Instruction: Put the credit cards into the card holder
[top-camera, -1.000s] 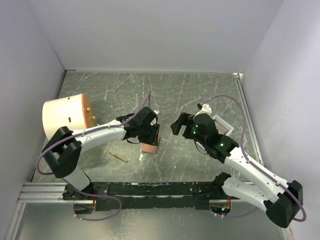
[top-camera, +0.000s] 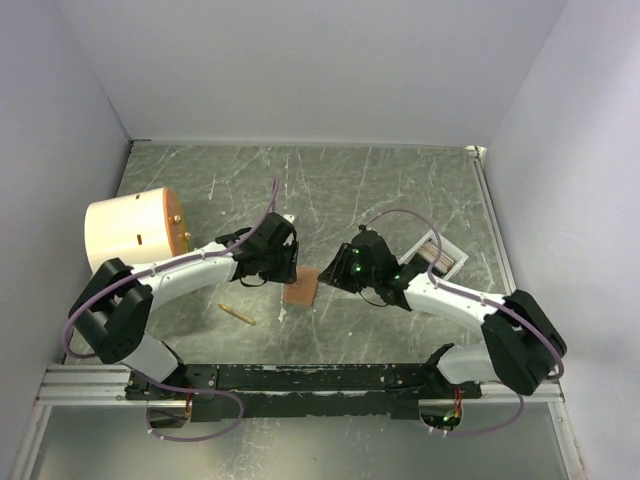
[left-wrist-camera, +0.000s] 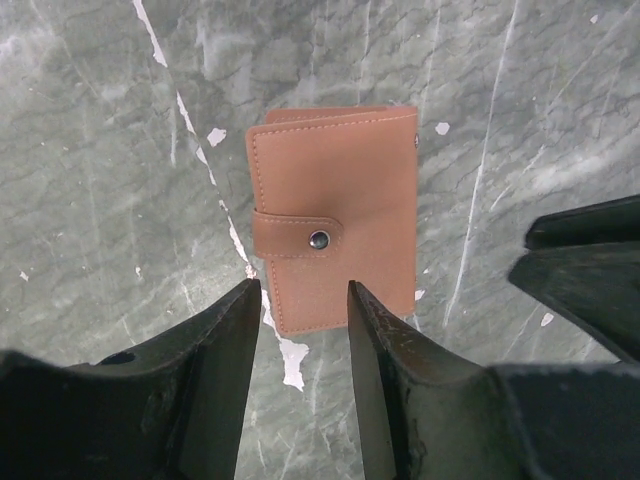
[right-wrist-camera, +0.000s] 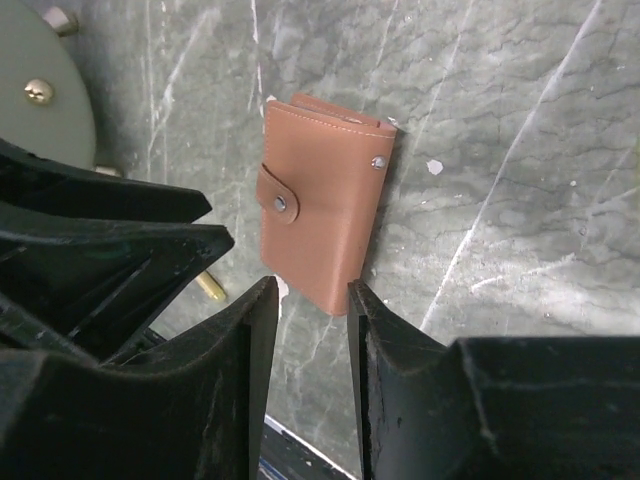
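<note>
The brown leather card holder (top-camera: 301, 290) lies closed on the marbled table, its strap snapped down with a metal button in the left wrist view. My left gripper (top-camera: 292, 277) hovers over its far part, open and empty; from the left wrist view its fingertips (left-wrist-camera: 240, 300) appear astride the holder's lower left. Just right of the holder is my right gripper (top-camera: 330, 278), its fingers (right-wrist-camera: 262, 310) part open with nothing between them. Thin cards (top-camera: 427, 250) show in a white tray (top-camera: 459, 256) at the right, partly hidden by the right arm.
A cream and orange cylinder (top-camera: 130, 228) with gold knobs stands at the far left. A yellow stick (top-camera: 237, 314) lies left of the holder. The table's back is clear. The two grippers are close together.
My right gripper has moved left and nearer to the holder, and its fingers have drawn closer together. The left gripper has shifted slightly left. The card holder stays in place.
</note>
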